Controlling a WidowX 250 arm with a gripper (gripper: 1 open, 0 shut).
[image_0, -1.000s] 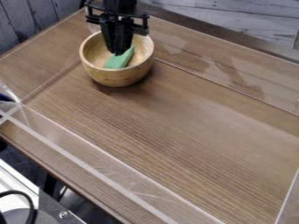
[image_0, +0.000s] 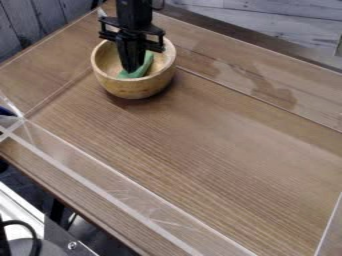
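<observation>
A round wooden bowl (image_0: 134, 87) sits on the wooden table near the top left. A green object (image_0: 138, 70) lies inside it. The black gripper (image_0: 131, 64) reaches down from the top of the view into the bowl, its tip over the green object and partly covering it. Whether anything is between the fingers cannot be made out.
The wooden table (image_0: 214, 160) is clear to the right and in front of the bowl. A wall and clutter stand beyond the table's left edge, with a dark cable at the lower left.
The gripper has moved lower into the bowl, now covering more of the green object. The bowl is in about the same place.
</observation>
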